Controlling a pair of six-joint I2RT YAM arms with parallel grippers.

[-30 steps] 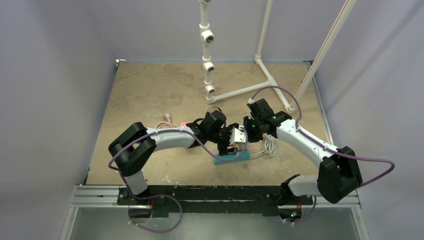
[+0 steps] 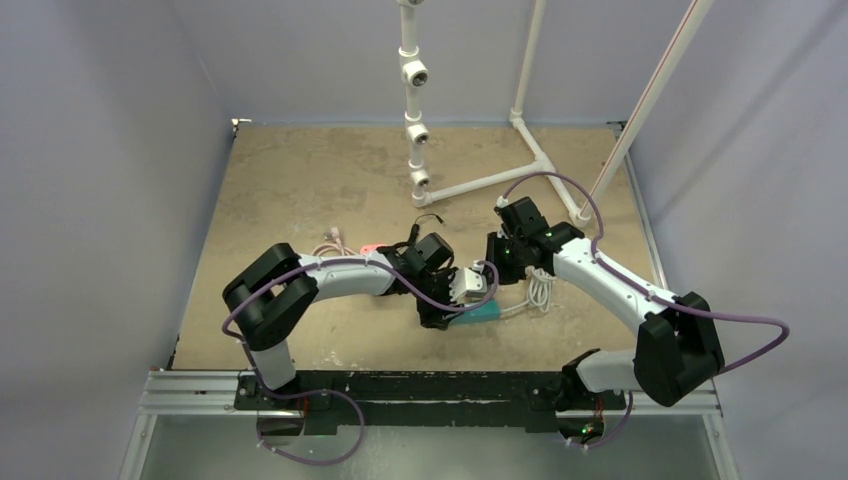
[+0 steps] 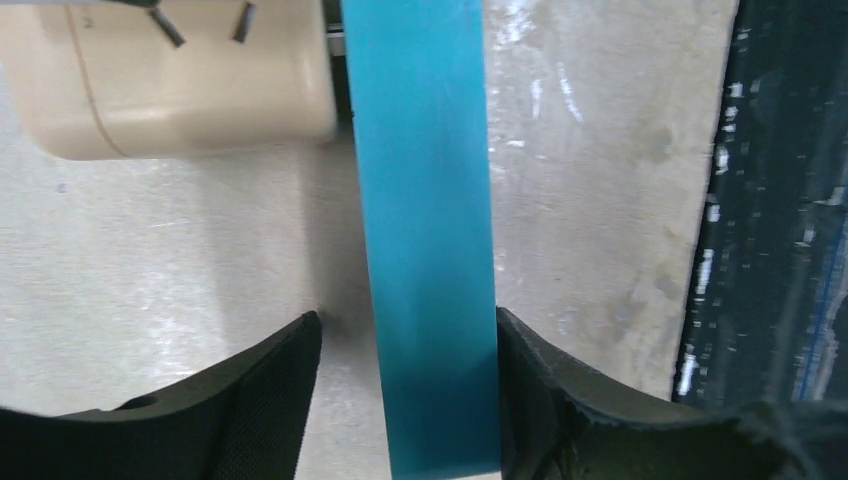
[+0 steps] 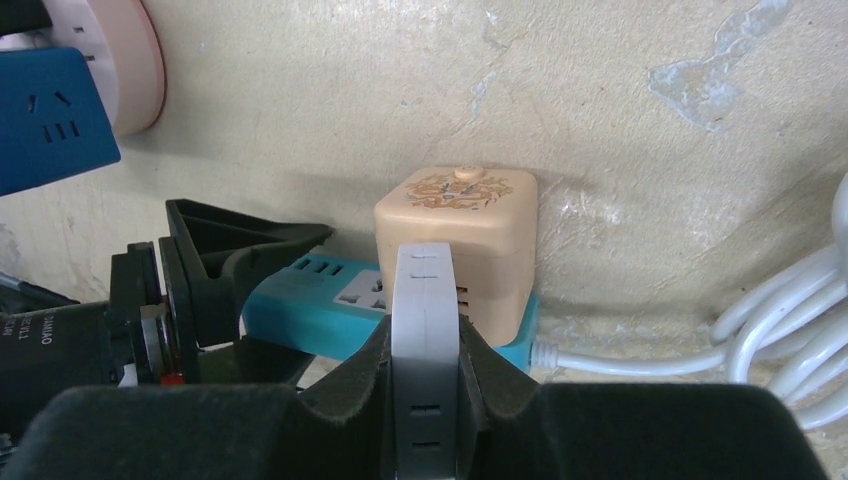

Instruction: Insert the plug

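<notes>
In the left wrist view a long teal power strip (image 3: 425,220) lies between the fingers of my part-open left gripper, touching or close to the right finger; a gap shows at the left finger. A beige plug adapter (image 3: 190,90) sits beside it. In the right wrist view my right gripper is shut on a white bar-shaped piece (image 4: 425,280), held over the beige adapter (image 4: 470,230). The teal strip (image 4: 310,310) runs beneath, with a white cord.
A blue socket block (image 4: 55,120) and pink round one (image 4: 135,80) lie to the left. A coiled white cable (image 4: 790,330) is at the right. A white pipe frame (image 2: 480,185) stands at the back.
My left gripper has moved down toward the table's front, over the left end of the teal strip. The right arm looks unchanged.
</notes>
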